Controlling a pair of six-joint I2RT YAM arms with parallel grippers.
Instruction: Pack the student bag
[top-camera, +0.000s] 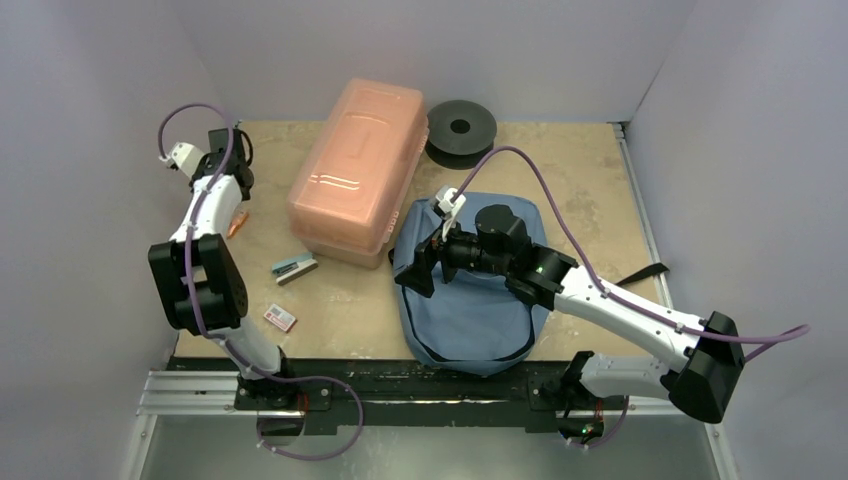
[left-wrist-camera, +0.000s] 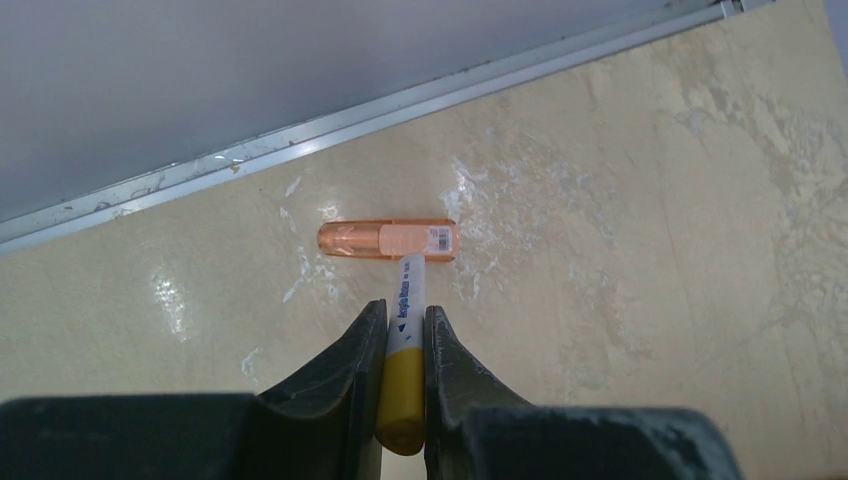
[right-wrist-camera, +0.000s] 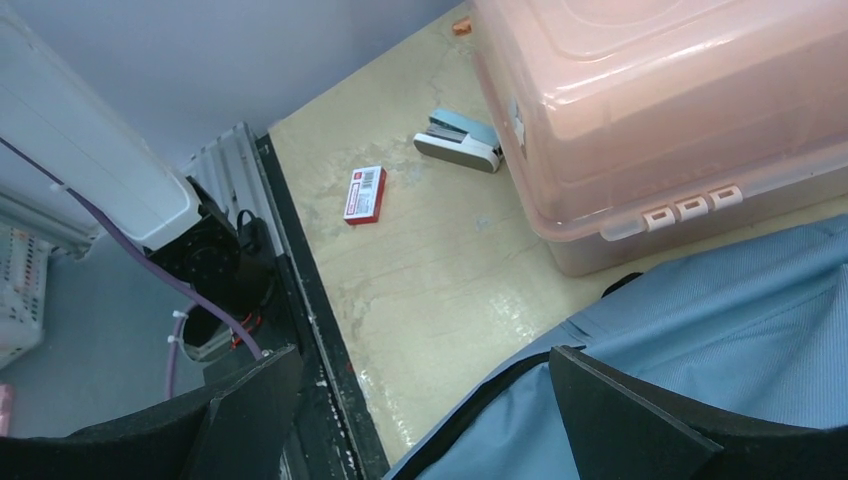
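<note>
My left gripper is shut on a yellow-and-white marker pen (left-wrist-camera: 403, 400), held above the worktop near an orange tube-like item (left-wrist-camera: 360, 240), also in the top view (top-camera: 237, 225). A blue bag (top-camera: 455, 325) lies flat in the centre-right, with my right gripper open over it. A blue-and-white stapler (right-wrist-camera: 455, 150) and a small red-and-white box (right-wrist-camera: 364, 195) lie left of the pink box.
A closed translucent pink box (top-camera: 355, 160) stands at the back middle, with a black spool (top-camera: 470, 140) beside it. A black strap (top-camera: 642, 273) is at the right edge. Bare worktop (top-camera: 570, 170) shows back right.
</note>
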